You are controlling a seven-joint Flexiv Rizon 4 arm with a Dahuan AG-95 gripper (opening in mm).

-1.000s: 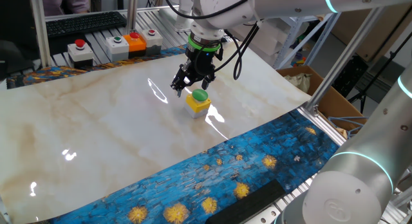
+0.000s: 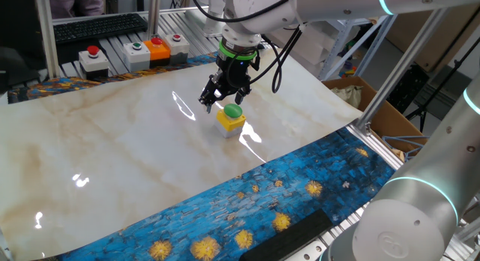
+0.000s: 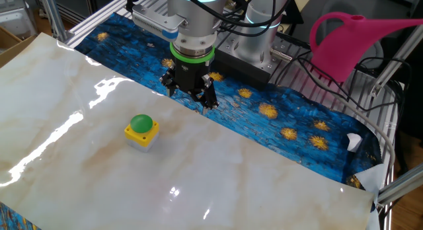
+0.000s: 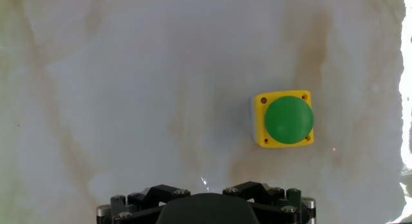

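A push button with a green dome point(image 4: 289, 120) on a square yellow-topped box point(image 4: 261, 136) stands upright on the pale marbled sheet point(image 3: 258, 184). In the wrist view it lies right of centre, beyond the fingers. My black gripper point(image 3: 188, 102) hangs above the sheet, pointing down, with its fingers spread open and nothing between them. From the second exterior view, the button sits to the left of the gripper and apart from it. In the first exterior view the gripper point(image 2: 223, 103) appears just behind and above the button, partly overlapping it in the picture.
Several button boxes, one of them orange point(image 2: 157, 51), stand at the back edge near a keyboard point(image 2: 97, 28). A pink watering can point(image 3: 340, 48) is to the right of the arm's base in the second exterior view. Blue patterned cloth point(image 2: 292, 186) borders the sheet, which is otherwise clear.
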